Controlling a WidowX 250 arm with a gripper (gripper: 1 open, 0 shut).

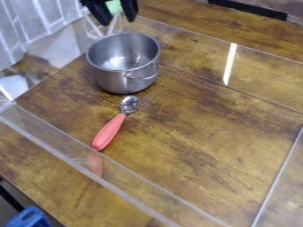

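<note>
My black gripper [112, 11] is at the top edge, above and behind a steel pot [123, 62], mostly cropped; I cannot tell whether it is open or shut. A small green thing shows behind its fingers. A spoon with a pink handle [109, 131] lies on the wooden surface in front of the pot, its metal head toward the pot.
Clear plastic walls border the wooden surface [207, 133], which is free on the right. A white, crinkled sheet hangs at the upper left. A blue object [30, 217] sits at the lower left corner, outside the walls.
</note>
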